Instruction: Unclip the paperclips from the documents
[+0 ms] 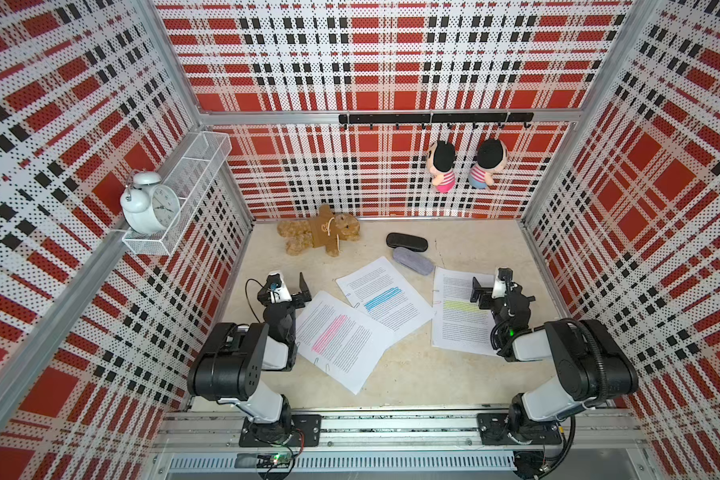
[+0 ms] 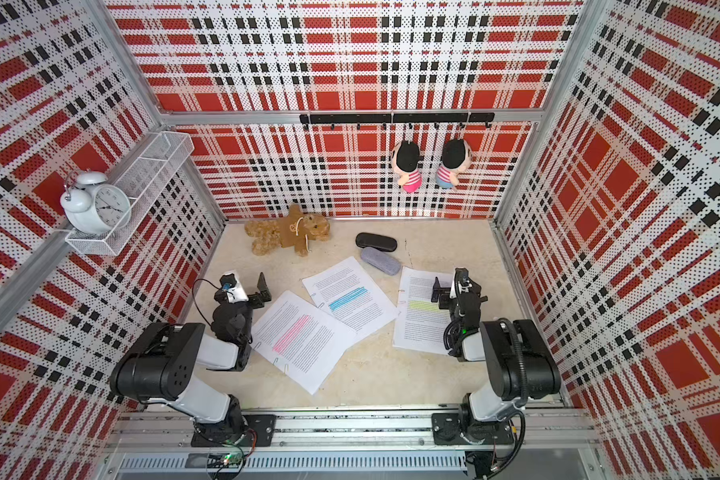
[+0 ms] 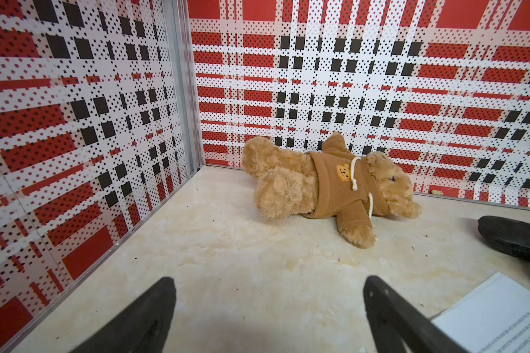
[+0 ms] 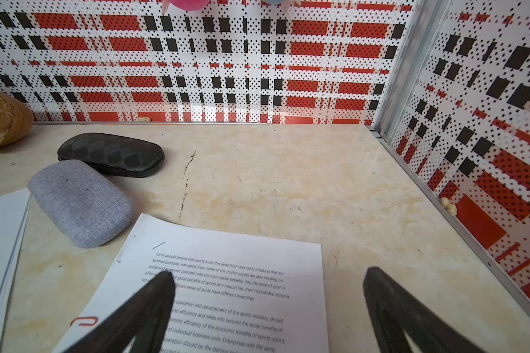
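Observation:
Three documents lie on the table: one with a pink highlight (image 1: 342,340) in front at left, one with blue (image 1: 388,292) partly under it, and one with yellow (image 1: 460,328) at right. Small clips (image 1: 321,365) show along the pink document's lower left edge. A red paperclip (image 4: 84,321) sits on the left edge of the yellow-marked document. Beside the pink document's upper left, my left gripper (image 1: 290,288) hangs open and empty. My right gripper (image 1: 488,292), also open and empty, is over the yellow-marked document's right part, hiding some of it.
Behind the papers lie a black case (image 1: 406,241) and a grey case (image 1: 413,260). A teddy bear (image 3: 335,182) rests at the back left. Bare table (image 4: 382,206) extends right of the yellow-marked document and along the front.

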